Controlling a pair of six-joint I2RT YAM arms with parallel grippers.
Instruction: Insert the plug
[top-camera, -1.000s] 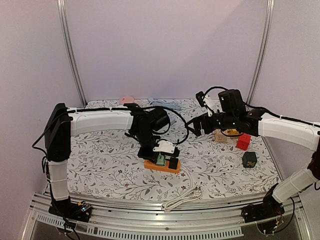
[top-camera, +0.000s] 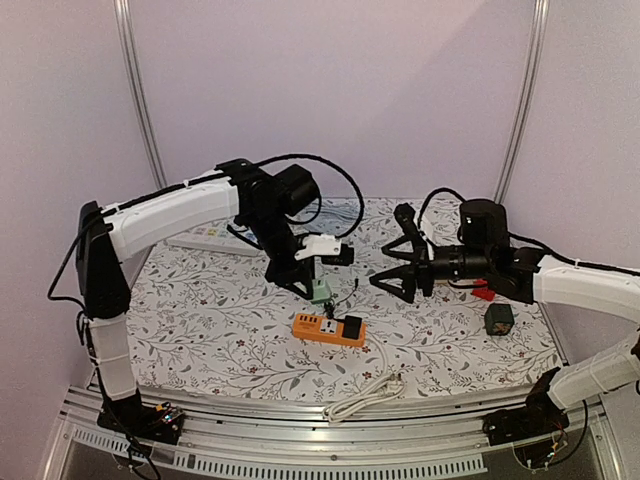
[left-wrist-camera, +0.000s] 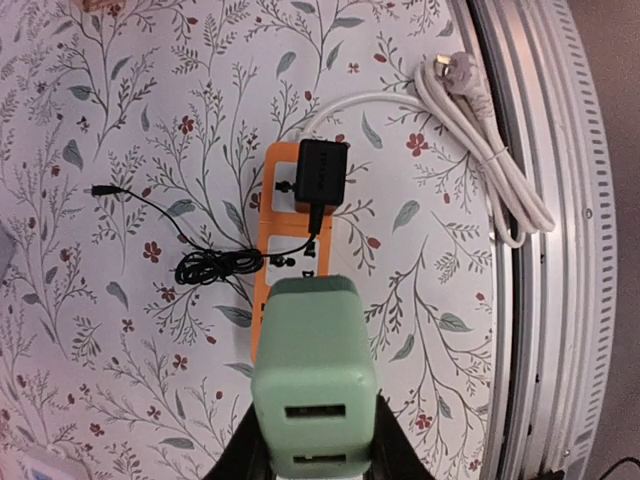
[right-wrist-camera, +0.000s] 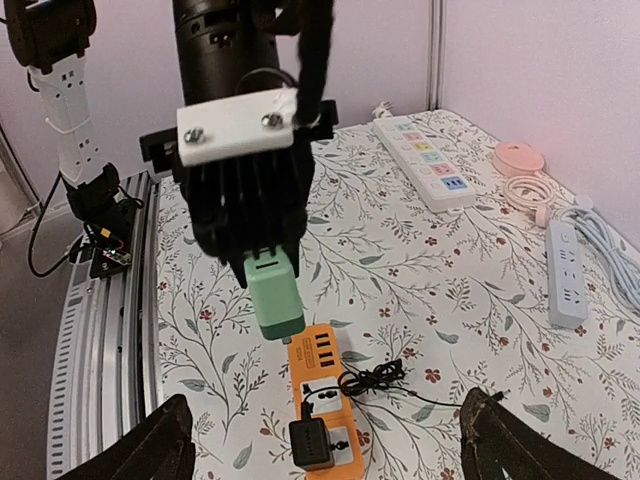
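Note:
An orange power strip (top-camera: 312, 328) lies on the table, a black adapter (left-wrist-camera: 320, 172) seated at one end, its thin cable coiled beside it. Above the strip, my left gripper is shut on a mint-green plug block (left-wrist-camera: 310, 350), which hides part of the strip in the left wrist view. In the right wrist view the green block (right-wrist-camera: 274, 293) hangs clear of the strip. My right gripper (top-camera: 392, 270) stands open to the right of it, its fingers at the bottom of the right wrist view with nothing held.
A white coiled cable (left-wrist-camera: 485, 160) lies at the front edge. A white power strip with coloured sockets (right-wrist-camera: 420, 165), pink disc (right-wrist-camera: 517, 158) and grey strip (right-wrist-camera: 566, 275) lie at the back. A dark cube (top-camera: 499, 319) sits at the right.
My left gripper has risen off the power strip with the green block in it. The right gripper has moved slightly down and now shows its fingers spread.

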